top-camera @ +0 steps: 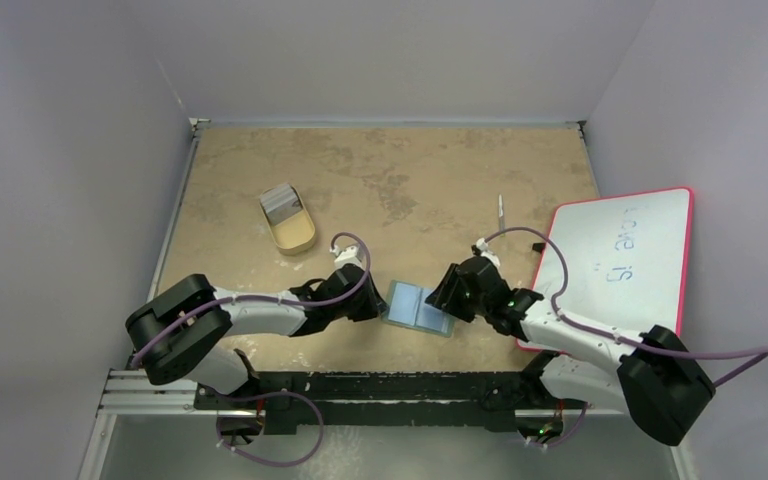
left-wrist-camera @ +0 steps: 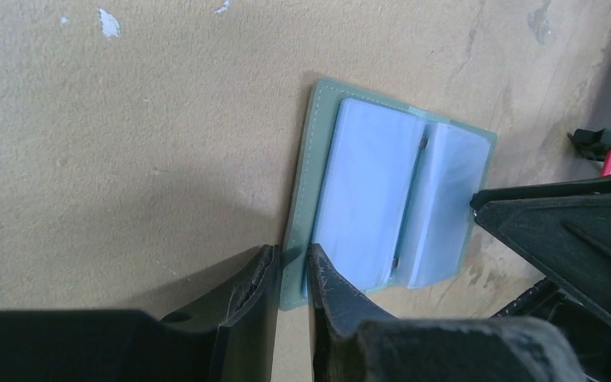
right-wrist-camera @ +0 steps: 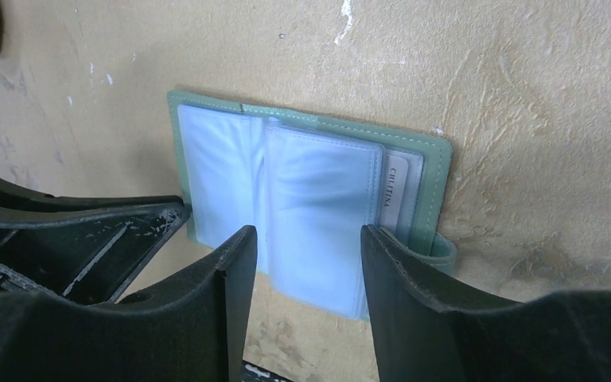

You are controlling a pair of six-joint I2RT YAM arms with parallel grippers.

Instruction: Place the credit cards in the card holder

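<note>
The blue card holder (top-camera: 410, 303) lies opened on the table between my grippers, with a teal rim and card edges showing at one side in the right wrist view (right-wrist-camera: 394, 183). My left gripper is shut on the holder's edge at its left end. My right gripper is part open over the holder's other half, its fingertips apart on either side of the pale blue flap.
A beige box (top-camera: 295, 230) with grey cards in it stands at the upper left. A whiteboard (top-camera: 615, 265) lies at the right, and a thin pale tool (top-camera: 500, 210) to the left of it. The back middle of the table is clear.
</note>
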